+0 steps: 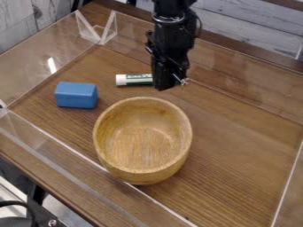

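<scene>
The black gripper (165,82) hangs over the middle back of the wooden table, shut, its tip beside the right end of a white and dark green tube (135,79). The tube lies on its side, partly hidden on the right by the gripper. I cannot tell whether they touch. A blue block (76,95) sits to the left, and a large empty tan round bowl (141,160) stands in front of the gripper.
The right half and the front right of the table (236,160) are clear. Clear walls run along the left edge, and pale boards lie beyond the table at the back corners.
</scene>
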